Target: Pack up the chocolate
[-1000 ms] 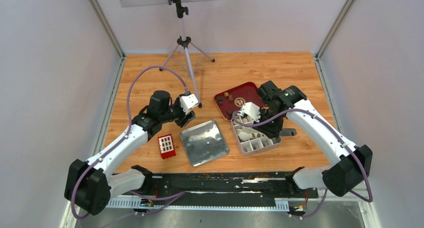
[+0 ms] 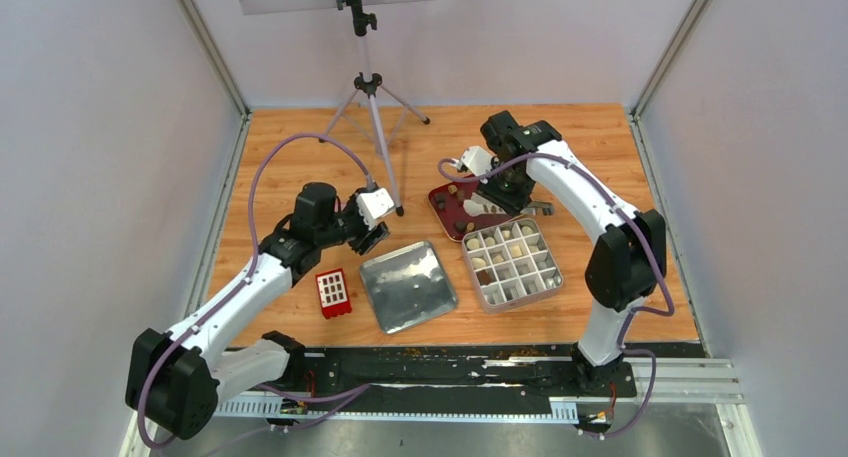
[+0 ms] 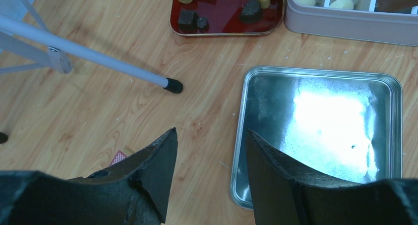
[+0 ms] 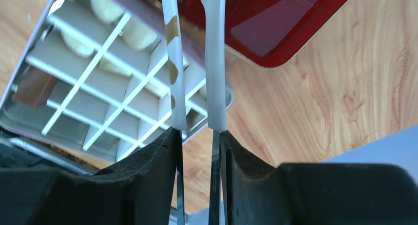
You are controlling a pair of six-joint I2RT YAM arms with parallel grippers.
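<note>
A red tray holds dark and tan chocolates. Beside it, a lidless grey compartment box has pale pieces and a brown one in some cells. My right gripper hangs over the tray in the top view, with long white tong-like tips spanning tray and box in its wrist view; no chocolate is visible between them, though the far ends are out of frame. My left gripper is part open and empty, above the table left of an empty steel tray.
A tripod stands behind the left arm, its foot near the red tray. A red gridded holder sits left of the steel tray. Bare wood lies right of the box.
My right arm has moved back from over the compartment box to over the red tray, uncovering the box. The left arm is almost unchanged.
</note>
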